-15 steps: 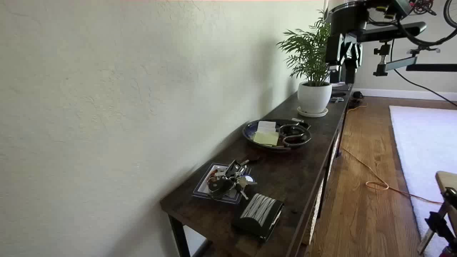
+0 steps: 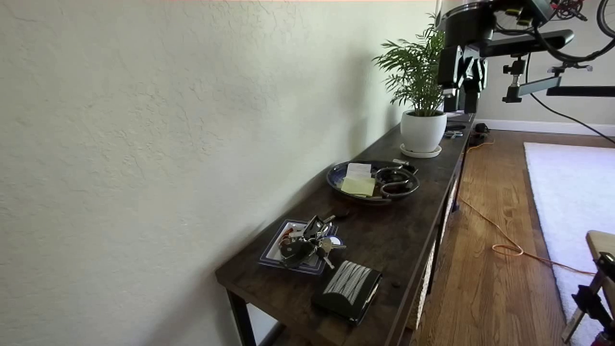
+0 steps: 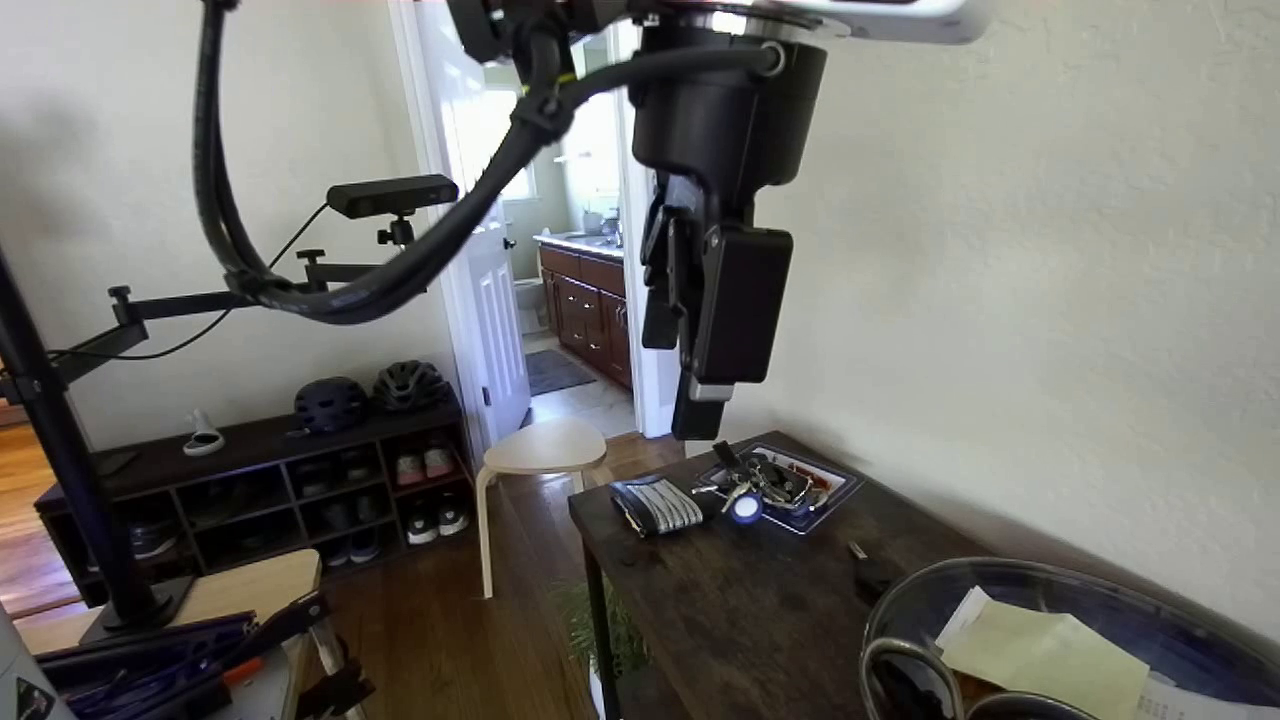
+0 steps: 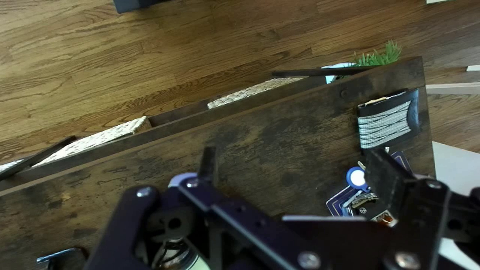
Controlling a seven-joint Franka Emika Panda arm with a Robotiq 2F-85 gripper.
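Note:
My gripper (image 2: 461, 105) hangs above the dark wooden table (image 3: 768, 600), apart from everything on it. In the wrist view its two fingers stand wide apart, with the tabletop and part of the key tray behind the gap. A black wallet with a silver-grey patterned band (image 4: 386, 122) lies near the table's end. Beside it, a small blue-and-white square tray (image 2: 271, 252) carries a bunch of keys (image 2: 324, 245) with a round blue-rimmed tag (image 3: 746, 509). Farther along sits a dark round bowl (image 2: 332, 179) with yellowish paper notes (image 2: 358, 185) and a pair of scissors (image 2: 396, 187).
A palm in a white pot (image 2: 424, 132) stands on the table beyond the bowl. The wall (image 2: 173, 144) runs along one side. A wooden stool (image 3: 546, 446) stands past the table's end. Bare tabletop lies between bowl and wallet.

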